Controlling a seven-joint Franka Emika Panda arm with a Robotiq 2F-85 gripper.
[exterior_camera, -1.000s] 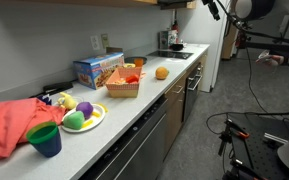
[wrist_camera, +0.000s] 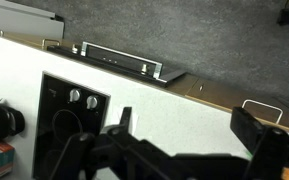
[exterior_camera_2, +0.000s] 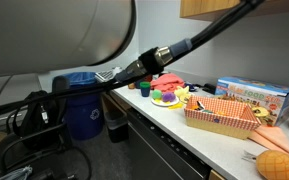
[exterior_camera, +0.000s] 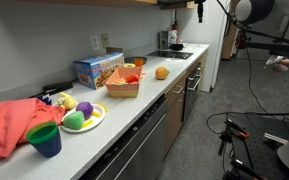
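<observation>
In the wrist view my gripper stands open above the white counter (wrist_camera: 169, 112), its dark fingers wide apart and nothing seen between them. Part of the arm shows at the top right of exterior view 1, high over the far end of the counter. On the counter are an orange checked basket (exterior_camera: 124, 82) with small items in it, an orange pumpkin-like object (exterior_camera: 162, 73), a white plate (exterior_camera: 85, 118) of colourful toy food, a green-rimmed cup (exterior_camera: 46, 139) and a red cloth (exterior_camera: 16, 126).
A blue picture box (exterior_camera: 98, 69) stands against the wall behind the basket. A black cooktop with knobs (wrist_camera: 68, 120) is set in the counter below my gripper. Cabinet handles (wrist_camera: 263, 108) line the counter's edge. Grey floor (exterior_camera: 199, 135) lies open in front.
At the top right of exterior view 1, the arm's visible end has shifted a little left and hangs slightly lower. The things on the counter have stayed where they were.
</observation>
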